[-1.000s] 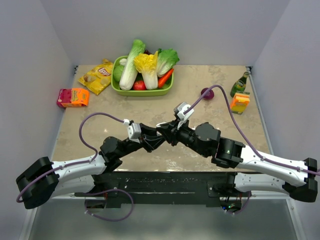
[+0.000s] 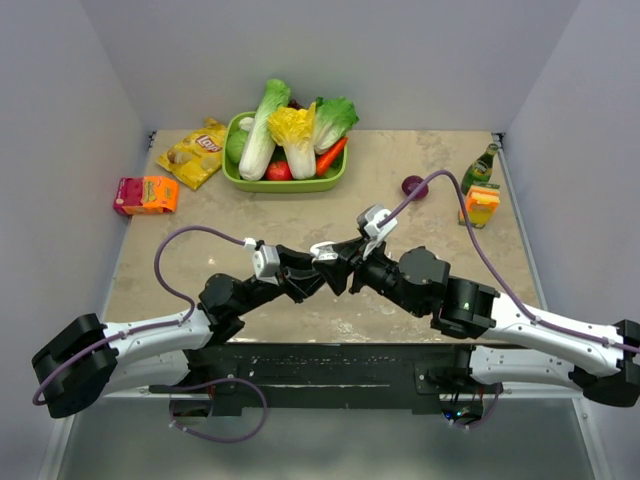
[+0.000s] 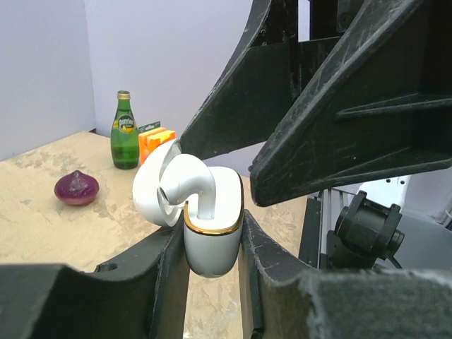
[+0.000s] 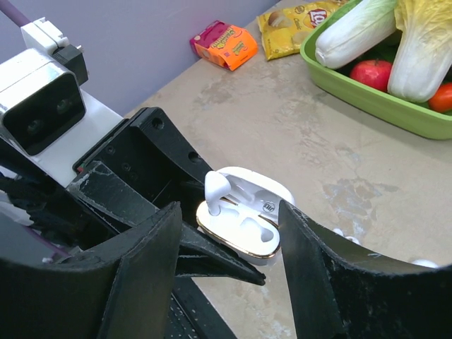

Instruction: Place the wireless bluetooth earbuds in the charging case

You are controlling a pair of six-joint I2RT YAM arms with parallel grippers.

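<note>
In the right wrist view the open white charging case shows its hollows, with its lid raised. One white earbud stands over the left hollow, its stem reaching in and its head sticking up proud of the case. The other hollow is empty. My left gripper is shut on the case, held above the table. Around the earbud and case, my right gripper is open, its fingers clear of the bud.
Small white glints of light show on the table beyond the case, partly hidden by a right finger. A green vegetable basket, snack bag and orange-purple box stand behind. Right of centre are an onion, bottle and juice box.
My right gripper has drawn back slightly. The earbud stays in the case, tilted. My left gripper keeps hold of the case.
</note>
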